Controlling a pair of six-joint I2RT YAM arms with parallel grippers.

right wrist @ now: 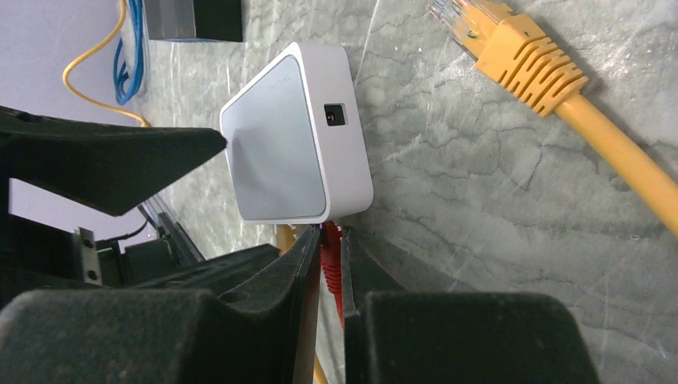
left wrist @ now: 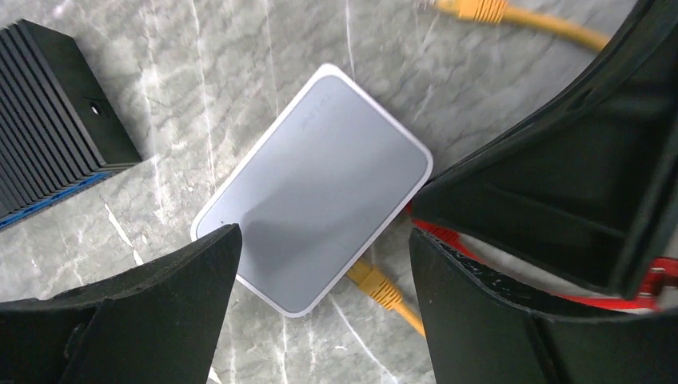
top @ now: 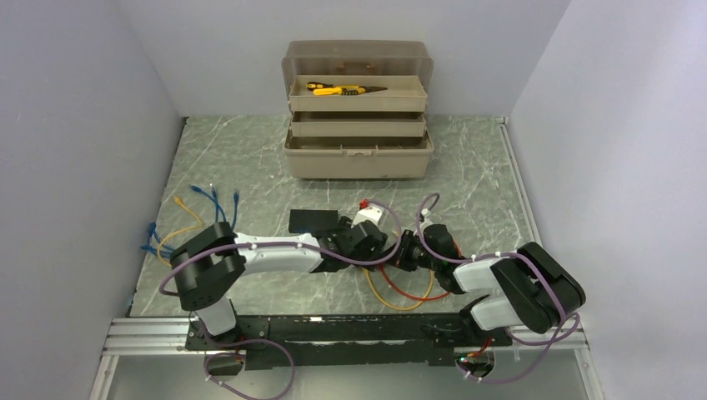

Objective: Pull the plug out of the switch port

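The white switch (left wrist: pixel 312 184) with grey top fills the middle of the left wrist view. My left gripper is open above it, a finger on either side. A yellow plug (left wrist: pixel 369 280) sits at its edge. A red plug (right wrist: pixel 332 264) enters the switch (right wrist: pixel 276 144) in the right wrist view, with my right gripper's (right wrist: pixel 328 300) fingertips close around it; how far they are closed is hard to tell. A loose yellow plug (right wrist: pixel 520 56) lies apart on the marble.
A black box (left wrist: pixel 56 120) lies left of the switch. The open toolbox (top: pixel 358 162) stands behind, blue and yellow cables (top: pixel 192 225) at left. The back right of the table is clear.
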